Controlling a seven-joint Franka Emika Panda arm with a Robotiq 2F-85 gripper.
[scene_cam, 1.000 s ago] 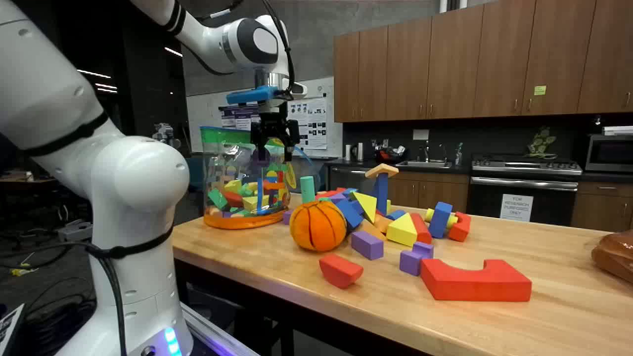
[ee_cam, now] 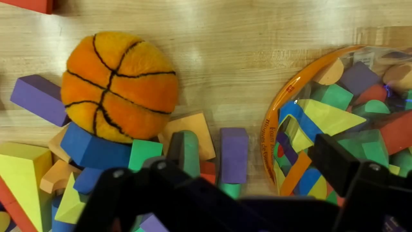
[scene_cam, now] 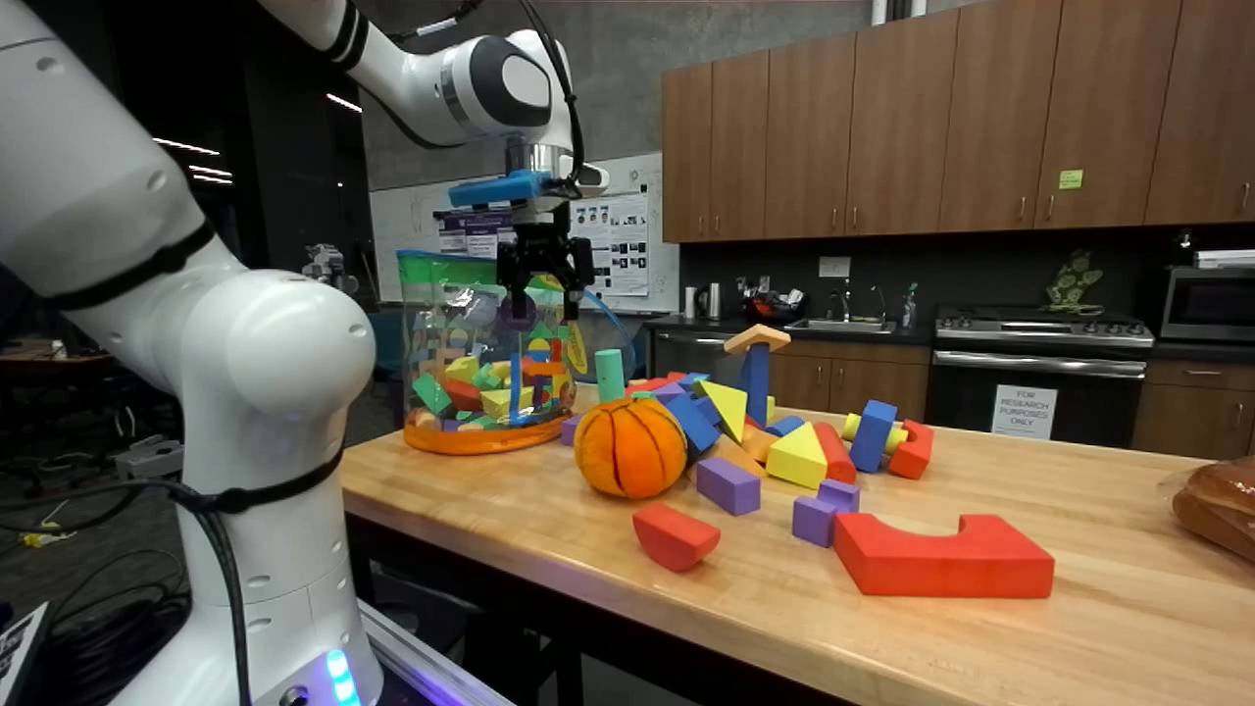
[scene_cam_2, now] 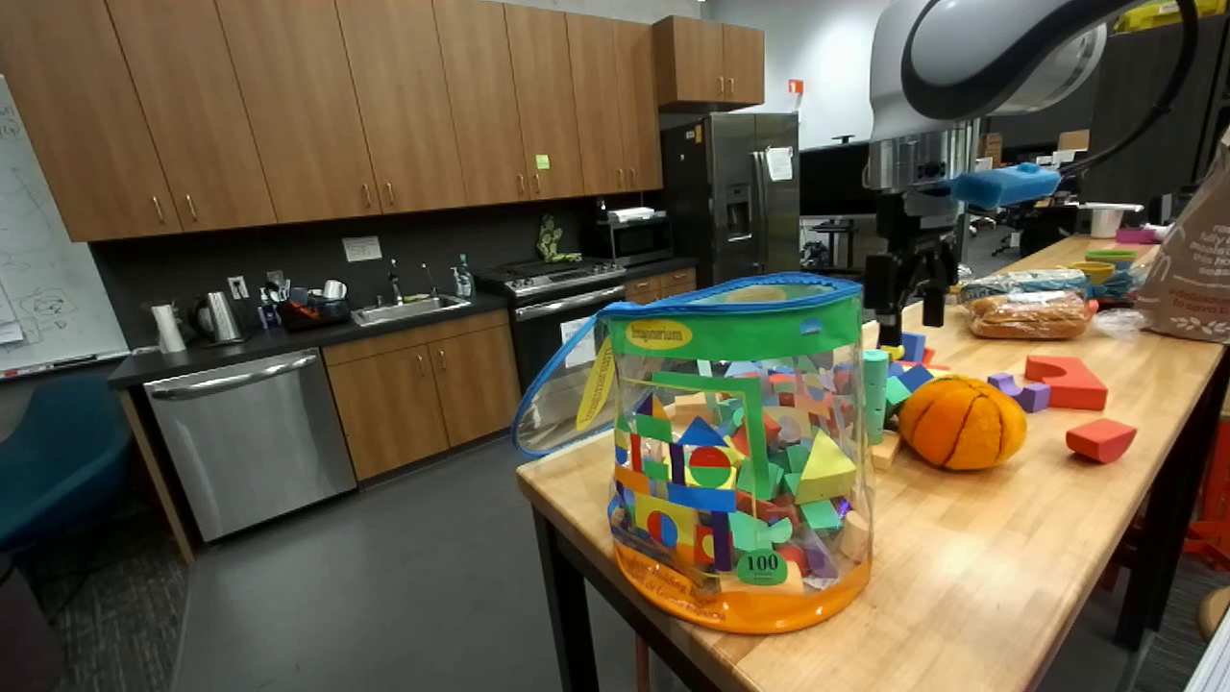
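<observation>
In exterior view 1 my gripper hangs pointing down beside the clear block bag, above the table. Its black fingers stand wide apart in the wrist view, with nothing held between them. A purple block shows below the gap, next to the bag's orange base. The plush orange basketball rests on the table against a blue block. An upright green cylinder stands behind the ball. Many coloured foam blocks lie inside the bag, whose blue-edged lid hangs open.
Loose blocks are heaped beyond the ball, among them a tall blue one topped by a tan piece. Nearer the front edge lie a red arch and a red block. Bread sits farther along the table.
</observation>
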